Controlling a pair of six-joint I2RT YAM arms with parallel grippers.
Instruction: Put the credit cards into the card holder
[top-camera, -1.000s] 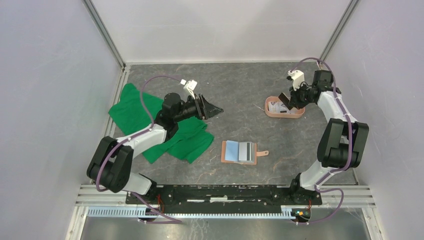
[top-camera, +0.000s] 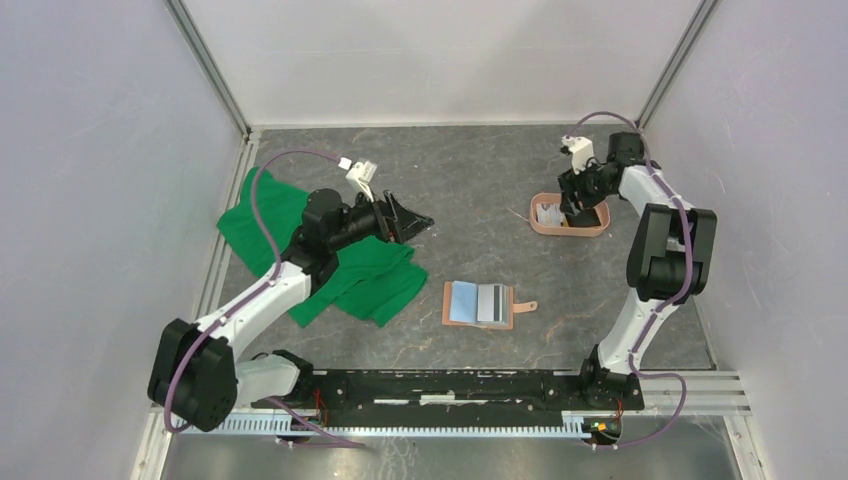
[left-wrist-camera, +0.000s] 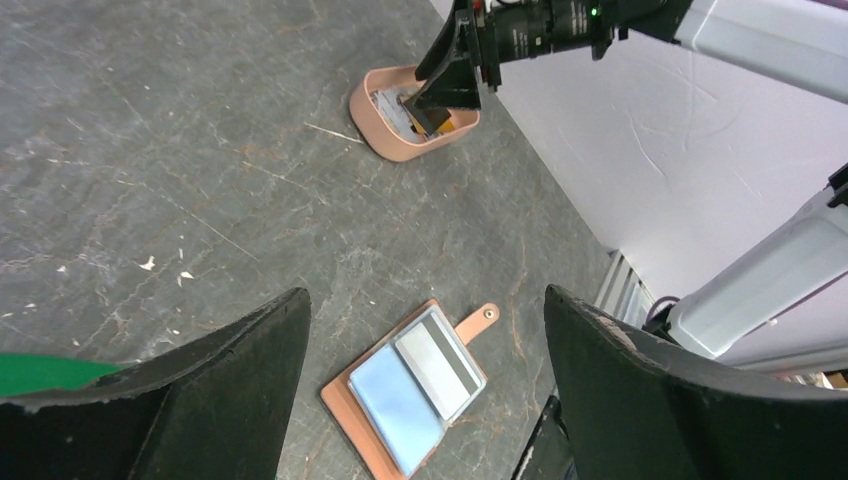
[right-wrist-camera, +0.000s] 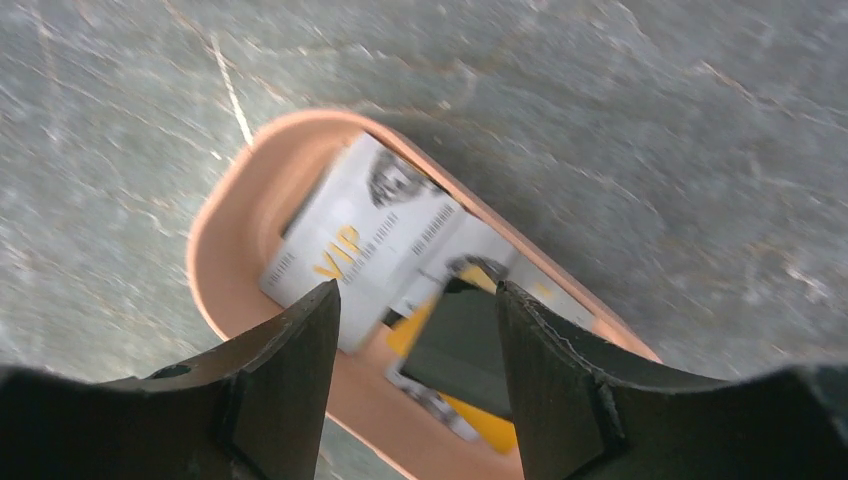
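A pinkish oval basket (top-camera: 541, 230) holds the cards. In the right wrist view a white VIP card (right-wrist-camera: 335, 250) lies at one end, and a black card (right-wrist-camera: 455, 345) rests over a partly covered yellow card (right-wrist-camera: 490, 428). My right gripper is just above the basket with its fingers apart, gripping nothing that I can see. The card holder (top-camera: 478, 304) lies spread on the table front, showing a light blue panel and clear sleeve pages. Well to the left of the basket, my left gripper (top-camera: 411, 222) hangs open and empty.
A crumpled green cloth (top-camera: 375, 290) covers the left part of the table, partly under the left arm. The holder's strap (top-camera: 526, 307) sticks out to the right. Grey tabletop between basket and holder is bare. A wall stands close behind the right arm.
The black card, earlier tilted up in my right gripper, now lies in the basket, let go. The right gripper has shifted left over the basket. The left arm has drawn back slightly left.
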